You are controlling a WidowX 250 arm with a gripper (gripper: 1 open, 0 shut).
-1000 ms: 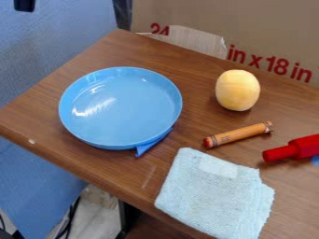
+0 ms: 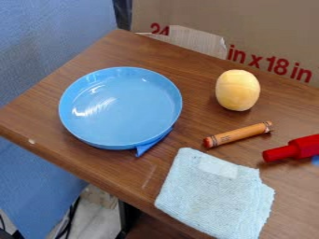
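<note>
On the wooden table (image 2: 88,159) lies a round blue plate (image 2: 119,106), a small blue piece (image 2: 149,145) poking out under its lower right rim. A pale orange ball-like object (image 2: 237,90) sits at the back right. An orange cylinder with printing (image 2: 238,133) lies below it, beside a red object (image 2: 292,149) at the right edge. A folded light-blue cloth (image 2: 212,196) is at the front. My gripper is not visible.
A cardboard box (image 2: 268,37) stands behind the table. A blue padded surface (image 2: 50,47) is on the left. The table's middle between plate and ball is clear.
A dark shape at the top left edge about a second ago is gone from view. The objects on the table have not moved.
</note>
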